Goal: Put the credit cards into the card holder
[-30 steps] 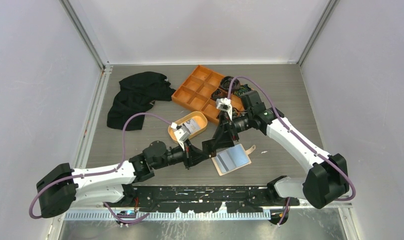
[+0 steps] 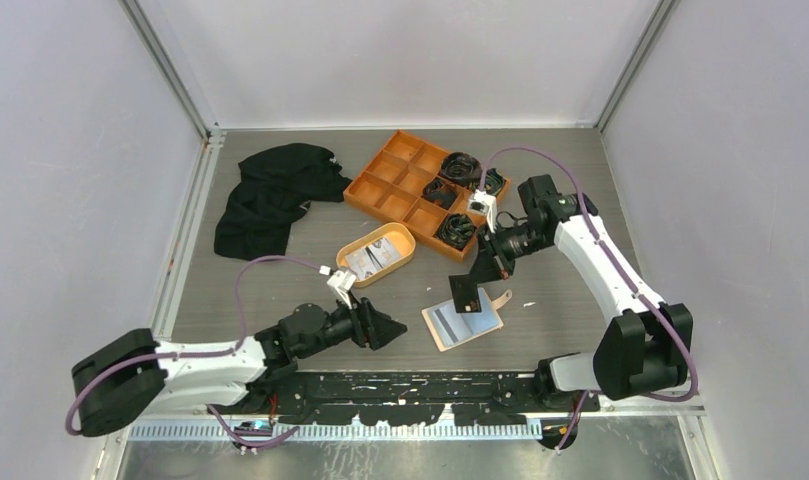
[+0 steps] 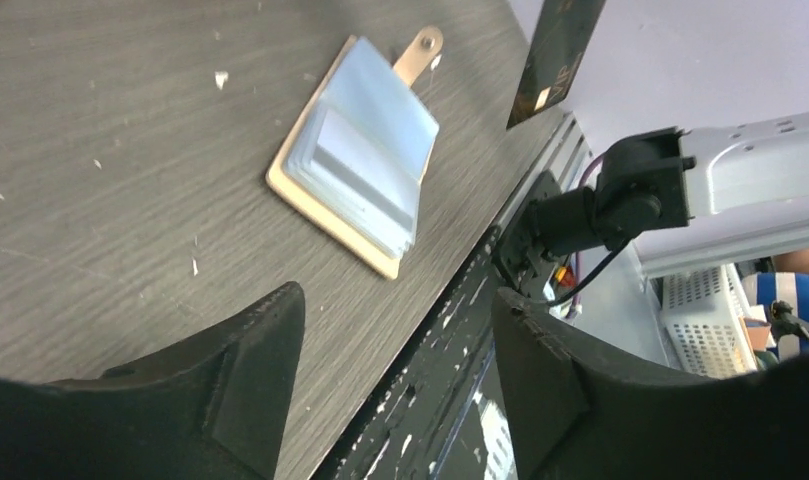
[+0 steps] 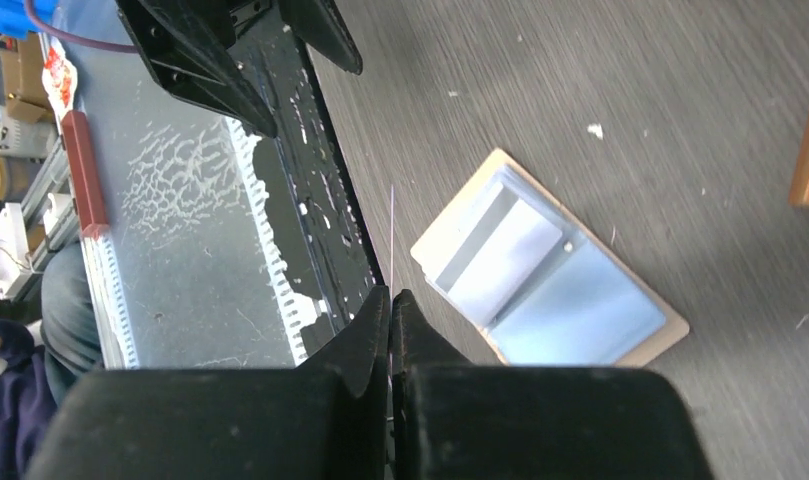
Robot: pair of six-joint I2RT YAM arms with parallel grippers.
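Observation:
My right gripper (image 2: 477,268) is shut on a dark card (image 2: 465,296), held upright over the card holder (image 2: 449,330). That card shows at the upper right of the left wrist view (image 3: 553,60) and edge-on in the right wrist view (image 4: 391,230). The card holder (image 3: 350,170) lies open on the table, pale blue on a tan backing, with a strap (image 3: 419,55). My left gripper (image 2: 375,325) is open, left of the holder, with nothing between its fingers. A tan oval tray (image 2: 405,241) holds cards (image 2: 376,257).
An orange compartment box (image 2: 390,170) with coiled cables (image 2: 458,168) stands at the back. A black cloth (image 2: 265,200) lies at the back left. The grey table is clear left of the holder, down to the dark front edge.
My left gripper has drawn back to the left, away from the card. My right gripper has moved right with the card, which now hangs over the holder.

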